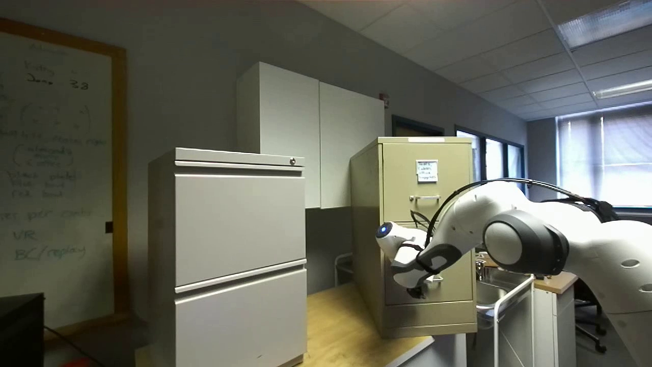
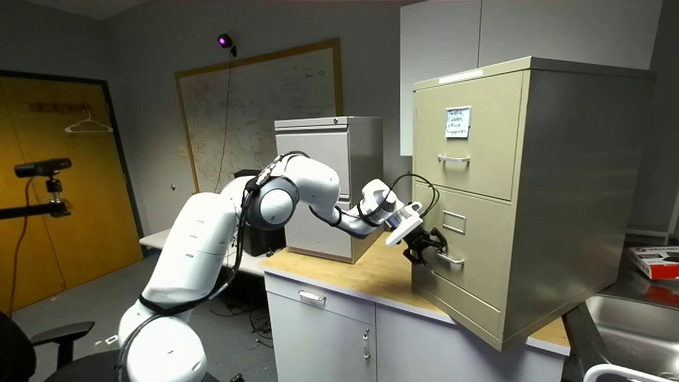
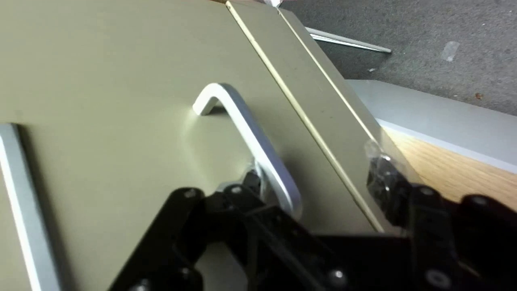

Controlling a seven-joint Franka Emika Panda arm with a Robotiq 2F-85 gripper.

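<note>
A tan filing cabinet (image 2: 471,248) has two closed drawers, each with a silver handle. At the lower drawer's handle (image 2: 452,259) is my gripper (image 2: 431,250). In the wrist view the handle (image 3: 252,131) runs diagonally past the fingers of the gripper. One fingertip (image 3: 253,182) is close against the bar's left side near its lower end; whether it touches cannot be told. The other fingertip (image 3: 385,177) is well to the right, over the cabinet's lower edge. The fingers stand apart, and nothing is clamped between them.
The upper drawer has its own handle (image 2: 453,158) and a paper label. Beside the cabinet on the wooden counter (image 2: 388,274) is a grey two-drawer cabinet (image 1: 240,232). A metal sink (image 2: 630,324) lies to the right in exterior view 2.
</note>
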